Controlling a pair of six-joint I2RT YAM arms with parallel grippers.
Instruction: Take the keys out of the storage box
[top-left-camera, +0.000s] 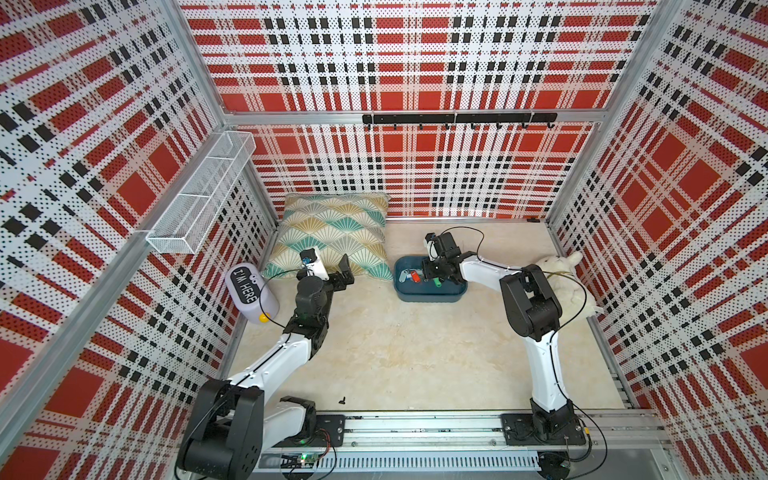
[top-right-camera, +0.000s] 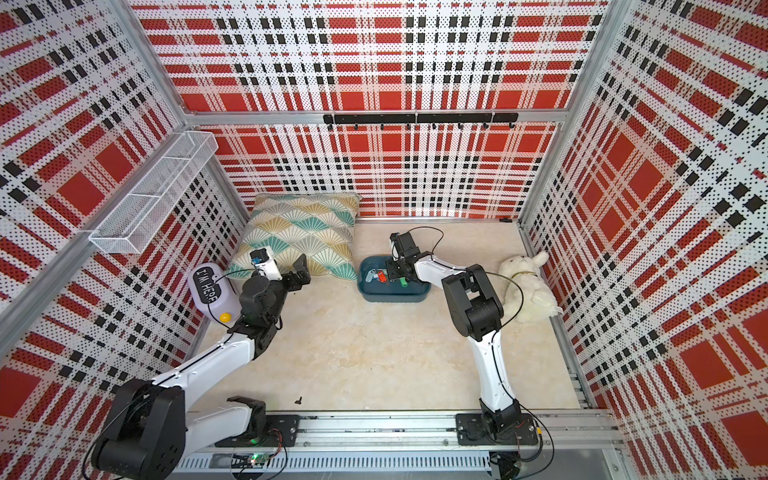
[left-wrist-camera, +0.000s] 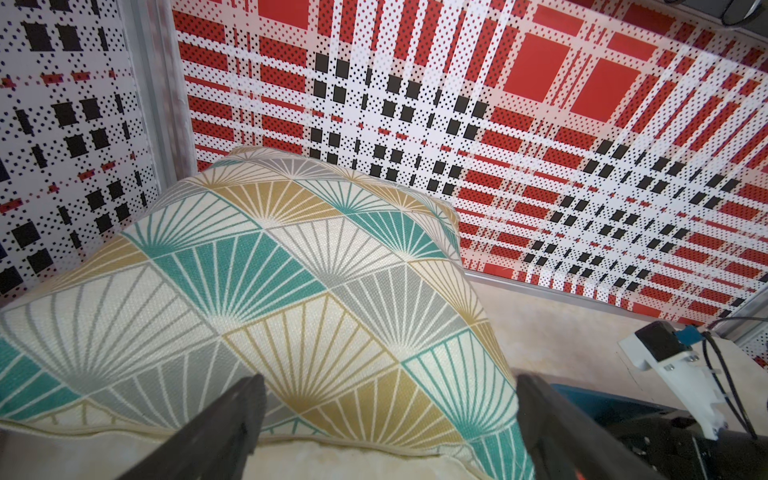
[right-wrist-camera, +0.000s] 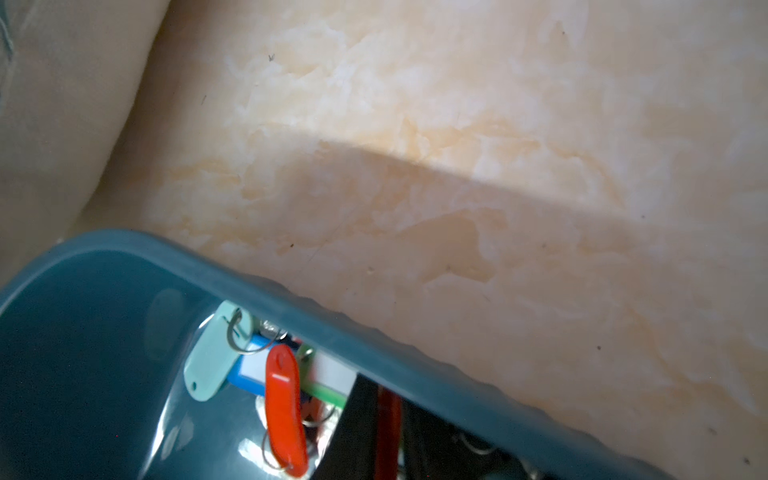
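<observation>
Inside the dark teal storage box (right-wrist-camera: 336, 340), my right gripper is shut on a red key tag (right-wrist-camera: 389, 448), seen edge-on between the dark fingers. Its lower end is out of frame. Left of it lie another red key tag (right-wrist-camera: 284, 412), a pale mint tag (right-wrist-camera: 209, 360) and a blue-edged tag (right-wrist-camera: 249, 368), with key rings among them. A green-edged tag (right-wrist-camera: 329, 392) is partly covered by the fingers. Away to the left, my left gripper is open and empty, its fingers blurred in front of the cushion.
A patterned cushion (top-left-camera: 332, 232) sits at the back left, near the box. On the far right is a white plush toy (top-right-camera: 528, 288). A lilac "I'M HERE" object (top-left-camera: 264, 297) stands at the left wall. The front of the table (top-left-camera: 408, 352) is mostly clear.
</observation>
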